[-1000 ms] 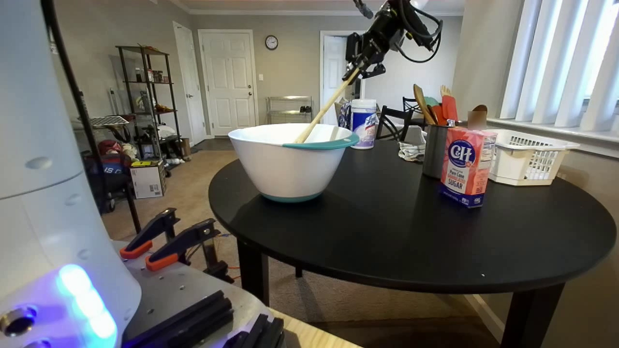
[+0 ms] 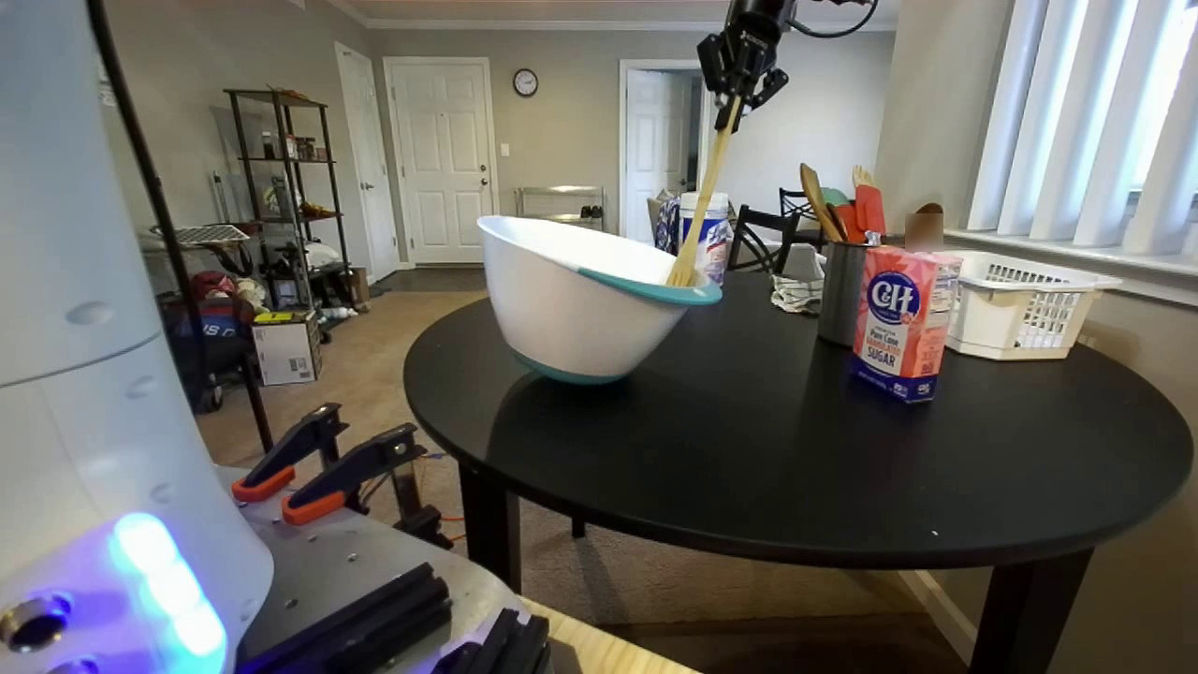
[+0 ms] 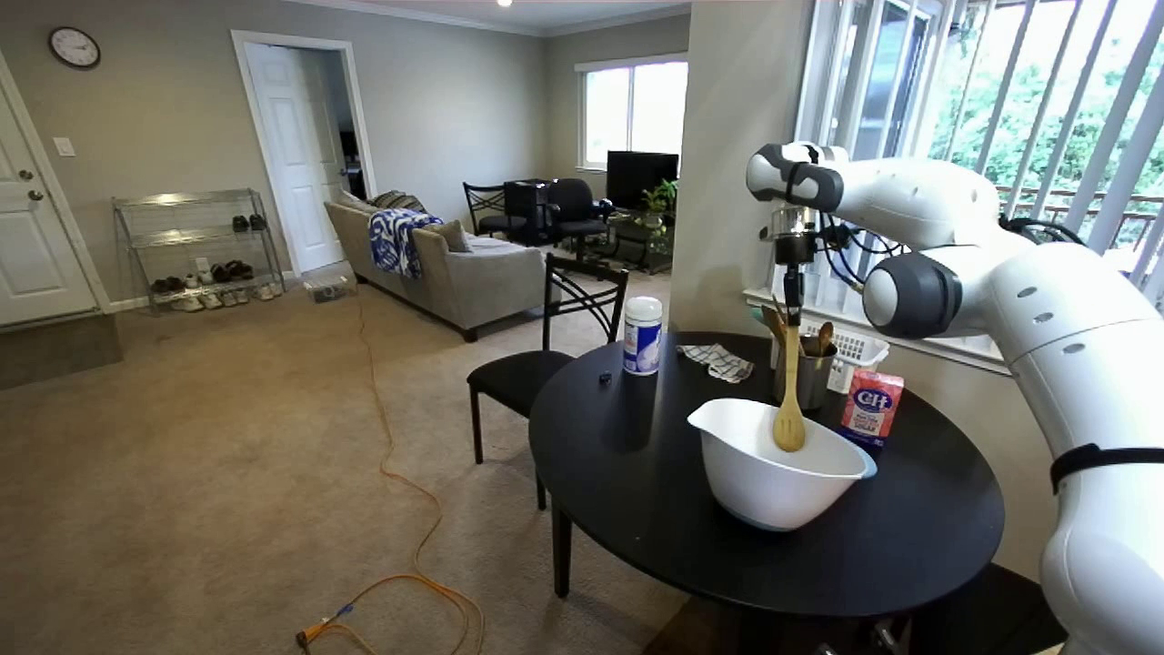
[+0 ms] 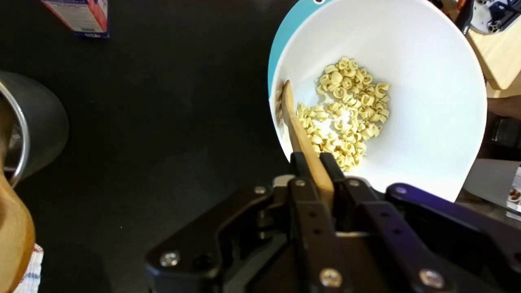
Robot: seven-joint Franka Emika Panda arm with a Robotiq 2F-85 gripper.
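Observation:
My gripper is shut on the handle of a wooden spoon [image 3: 790, 382], which points down into the mixing bowl. The spoon's head [image 2: 685, 265] is against the bowl's inner wall near the teal-edged rim. The white bowl [image 2: 562, 298] is tilted on the table, leaning toward the spoon's side, its far edge raised. Curled pasta pieces [image 4: 349, 107] lie in the bottom of the bowl, in the wrist view. In the first exterior view the gripper hangs high above the bowl's right side.
On the black round table [image 2: 764, 472] stand a sugar carton [image 2: 898, 326], a metal utensil holder [image 2: 842, 298], a white basket [image 2: 1016, 309] and a wipes canister [image 3: 643, 337]. A cloth [image 3: 717, 362] lies behind. The front of the table is clear.
The gripper has turned more upright and shifted slightly right, the spoon with it. The spoon's head has moved right to the rim, and the bowl has gone from level to tilted.

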